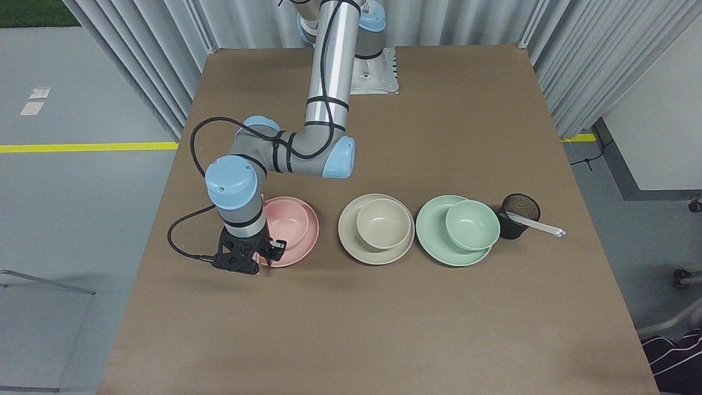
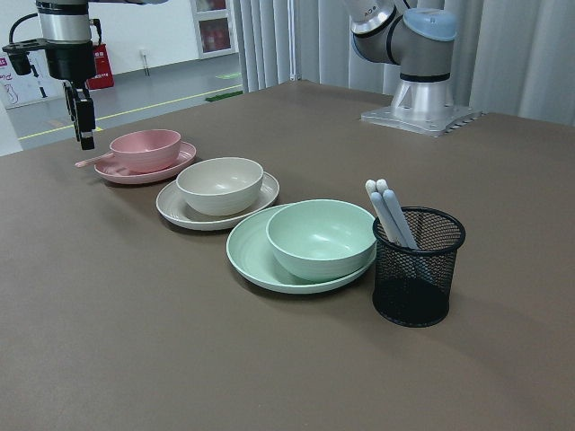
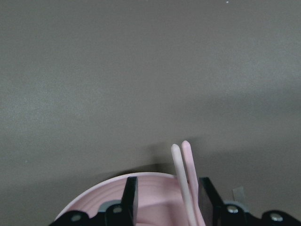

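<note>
My gripper (image 1: 258,262) hangs open above the left side of the pink plate (image 2: 135,177). In the wrist view a pair of pink chopsticks (image 3: 187,181) lies on that plate's rim between my open fingers, which stand apart from them. A pink bowl (image 2: 144,153) sits on the plate, partly hidden under my wrist in the front view.
To the right stand a white bowl (image 1: 383,223) on a white plate (image 1: 355,243), a green bowl (image 1: 472,225) on a green plate (image 1: 434,240), and a black mesh cup (image 2: 411,292) holding white chopsticks (image 2: 393,215). The table's front area is clear.
</note>
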